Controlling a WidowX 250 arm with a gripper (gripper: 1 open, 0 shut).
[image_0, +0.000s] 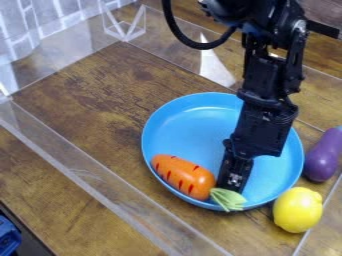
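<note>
My black gripper reaches down into a blue bowl, its tip low in the bowl just right of a toy carrot. The carrot lies tilted at the bowl's lower left, its pale green top below the gripper tip. The fingers look close together; I see nothing clearly held between them.
A purple eggplant lies right of the bowl, and a yellow lemon at its lower right. Bare wooden table is free on the left, bordered by clear plastic edges.
</note>
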